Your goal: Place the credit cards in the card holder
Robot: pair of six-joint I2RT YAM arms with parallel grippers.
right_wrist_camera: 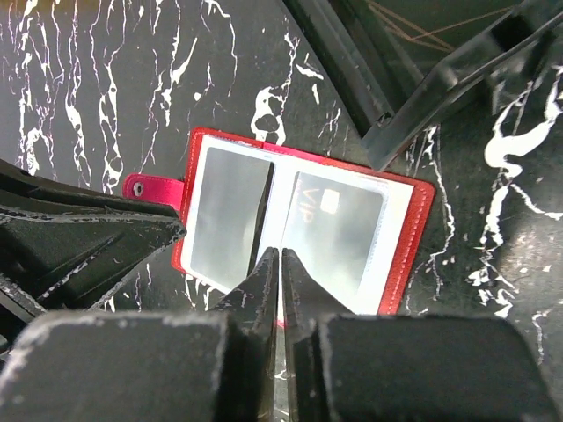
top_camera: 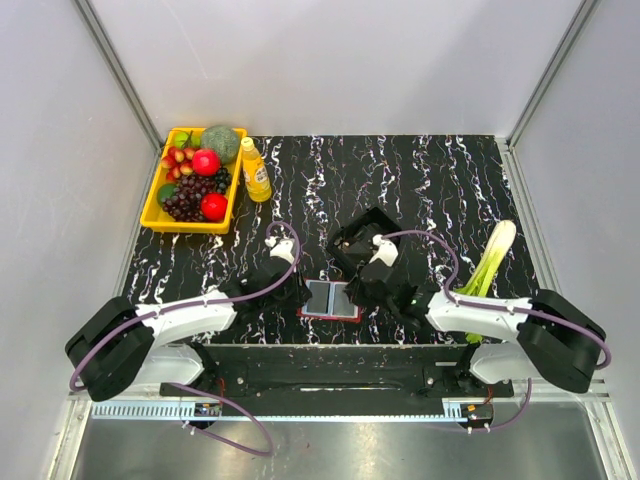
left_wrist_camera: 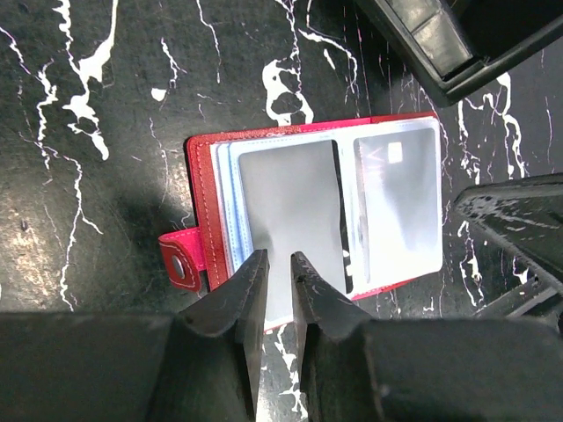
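The open red card holder [top_camera: 329, 316] lies on the black marble table, its clear white-edged sleeves [left_wrist_camera: 396, 198] facing up; its snap strap [right_wrist_camera: 154, 189] sticks out to one side. My left gripper hangs over the left sleeve, its fingertips close together; whether anything is between them cannot be told. My right gripper is over the holder, fingertips nearly touching, with no card visible between them. A black open container [top_camera: 365, 228] sits just behind the holder; its contents are unclear.
A yellow fruit basket [top_camera: 157, 215] and an orange bottle [top_camera: 256, 176] stand at the back left. A pale leafy vegetable [top_camera: 492, 255] lies at the right. The back middle of the table is clear.
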